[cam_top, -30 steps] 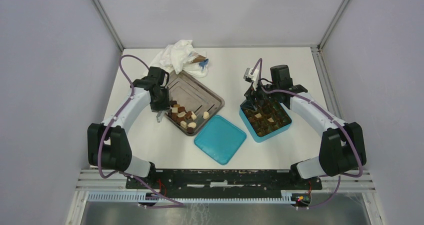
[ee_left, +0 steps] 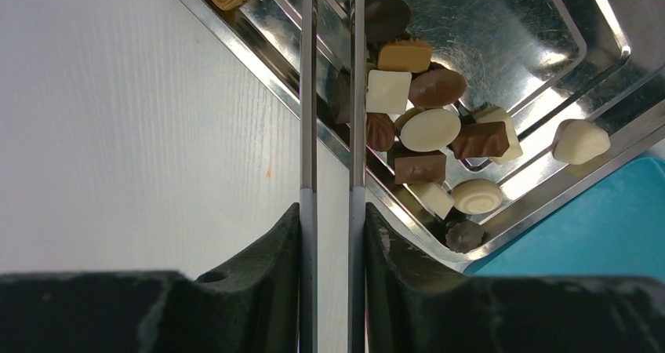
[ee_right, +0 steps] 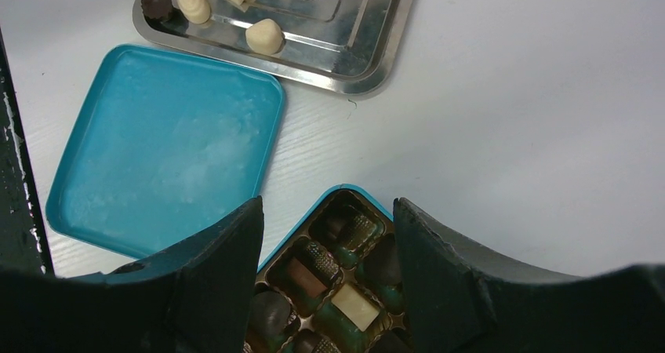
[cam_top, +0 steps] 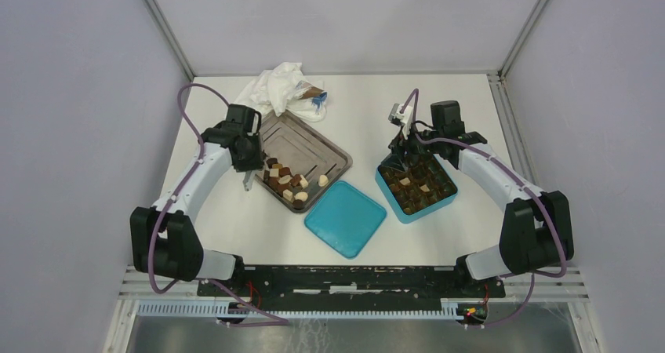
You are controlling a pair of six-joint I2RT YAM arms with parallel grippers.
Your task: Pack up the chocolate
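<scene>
My left gripper is shut on a pair of metal tongs (ee_left: 357, 133), whose two long arms run up past the top of the left wrist view. Their tips are out of sight. In the top view this gripper (cam_top: 251, 158) stands over the left edge of the metal tray (cam_top: 333, 153). Chocolates such as a white oval (ee_left: 430, 130) and a brown one (ee_left: 437, 89) cluster in the tray's near corner. Over the far left corner of the blue box (cam_top: 396, 205) is my right gripper, open and empty. Chocolates lie in several of its compartments, including a pale one (ee_right: 355, 306).
A flat blue lid (cam_top: 345, 220) lies between the tray and the box. White crumpled plastic (cam_top: 274, 90) is heaped behind the tray, against its back corner. The table's back centre and front left are bare.
My left gripper has shifted slightly left from a second ago, still with the tongs. The right gripper has moved a little to the right over the box. Tray, lid and box have not moved.
</scene>
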